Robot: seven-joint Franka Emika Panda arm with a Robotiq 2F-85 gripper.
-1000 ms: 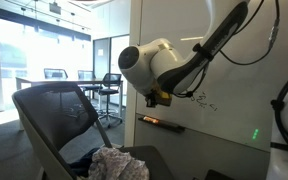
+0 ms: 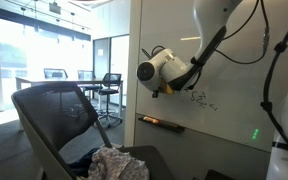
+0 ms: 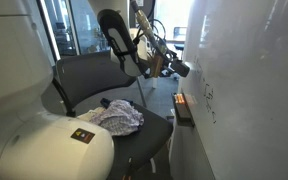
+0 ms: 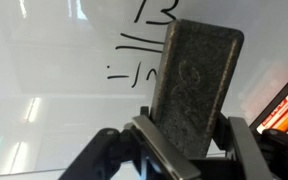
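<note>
A dark, block-shaped eraser [image 4: 196, 85] stands between the fingers of my gripper, which is shut on it. Beyond it in the wrist view is the whiteboard [image 4: 59, 75], with black marker strokes [image 4: 139, 45] close to the eraser's upper left side. In exterior view 1 the writing [image 2: 201, 100] lies just right of my gripper [image 2: 166, 92]. From exterior view 2, the eraser [image 3: 179, 68] points towards the board [image 3: 244, 80]; whether it touches the surface I cannot tell.
Below the writing, a tray [image 2: 161, 124] is fixed to the board; orange and red items [image 4: 286, 112] show there in the wrist view. A chair [image 2: 59, 115] with a patterned cloth [image 2: 117, 164] on it stands left of the board.
In exterior view 1 my arm and gripper have moved to the right along the board, towards the writing. The chair and cloth have stayed put.
</note>
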